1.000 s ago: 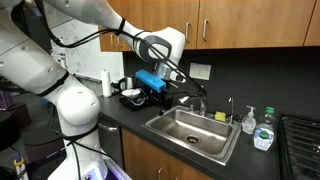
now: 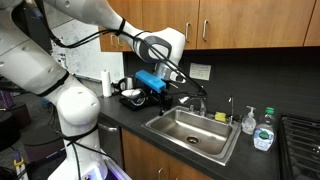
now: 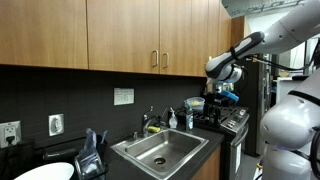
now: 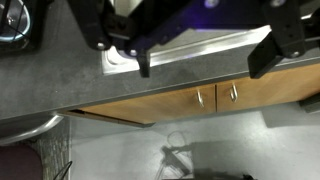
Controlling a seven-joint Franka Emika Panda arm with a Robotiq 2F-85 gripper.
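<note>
My gripper stands open in the wrist view, its two dark fingers [image 4: 142,62] wide apart and nothing between them. It hangs above the counter's front edge; part of the sink's rim shows beyond the fingers. In exterior view 1 the arm [image 2: 165,52] reaches over the counter, near the left end of the steel sink [image 2: 195,131]. The sink's basin [image 3: 166,155] looks empty in exterior view 2.
A dish rack [image 2: 133,98] stands left of the sink. Behind the sink are a faucet [image 2: 203,104] and a yellow item [image 2: 221,117]. A soap pump bottle [image 2: 249,121] and a clear bottle [image 2: 264,134] stand at right, beside the stove [image 2: 300,145]. Cabinets [image 2: 250,22] hang above.
</note>
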